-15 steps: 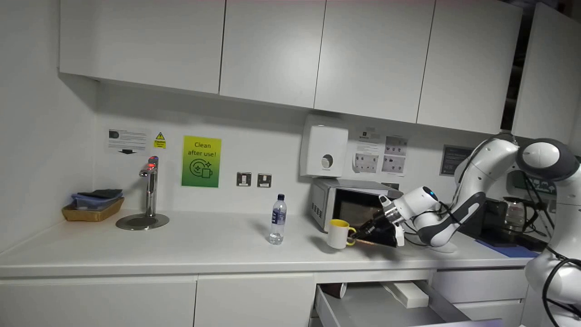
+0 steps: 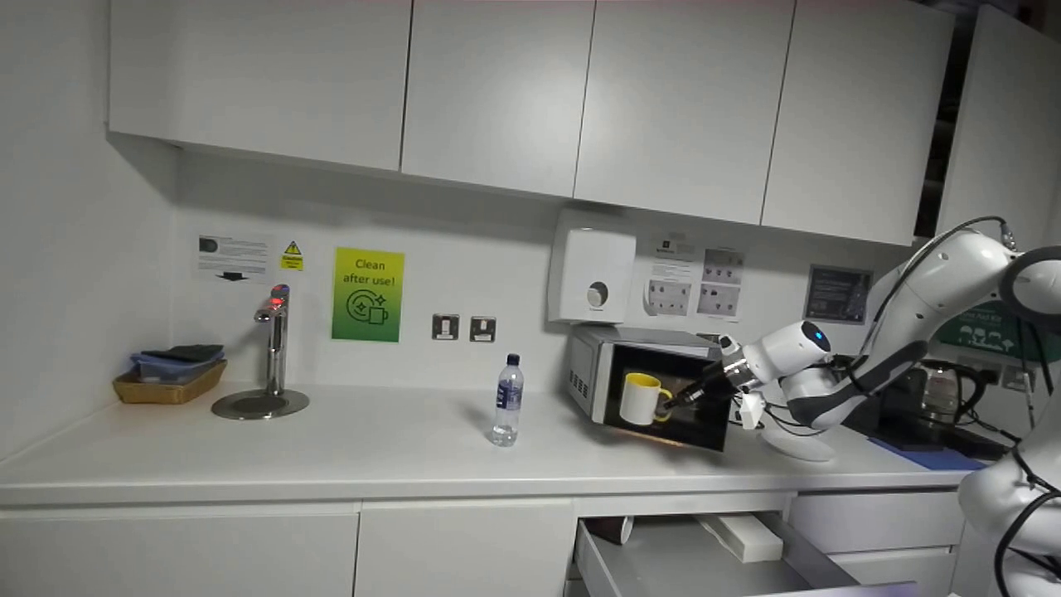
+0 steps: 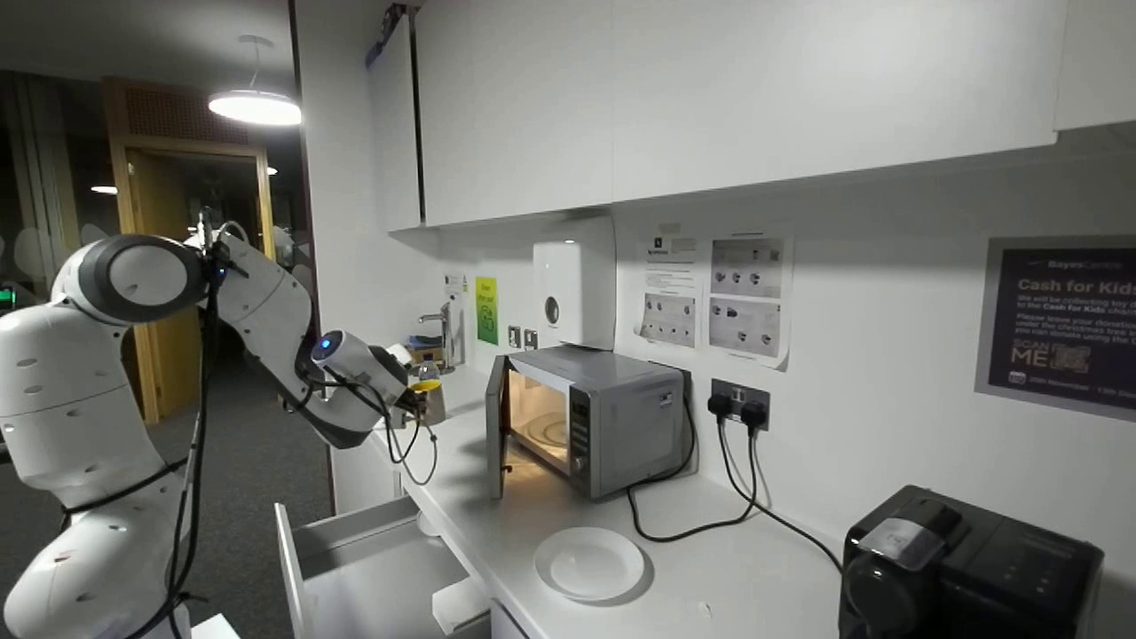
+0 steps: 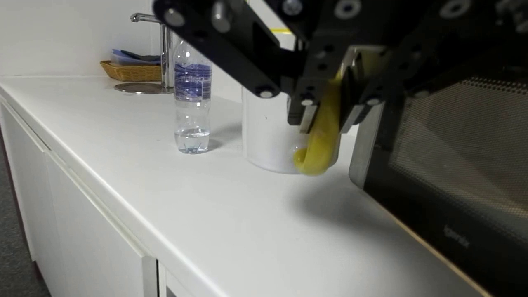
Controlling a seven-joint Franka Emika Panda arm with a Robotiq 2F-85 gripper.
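Observation:
A white mug with a yellow inside and yellow handle (image 2: 637, 402) hangs upright above the counter, in front of the open microwave door. My gripper is shut on its yellow handle (image 4: 319, 151), as the wrist view shows; the mug's white body (image 4: 267, 131) sits behind the fingers. In exterior view 2 the arm largely covers the mug, leaving its yellow rim (image 3: 427, 388) visible. The grey microwave (image 3: 639, 426) has its door (image 3: 496, 426) swung out and its lit cavity bare but for the turntable.
A water bottle (image 2: 507, 403) stands left of the mug. On the counter right of the microwave lies a white plate (image 3: 588, 563). Below the counter an open drawer (image 2: 676, 562) juts out. The counter's left stretch is clear up to the tap (image 2: 276, 343).
The mug, held by its handle, has moved up and to the right in exterior view 1, from beside the microwave door to in front of it. The bottle and drawer stay put.

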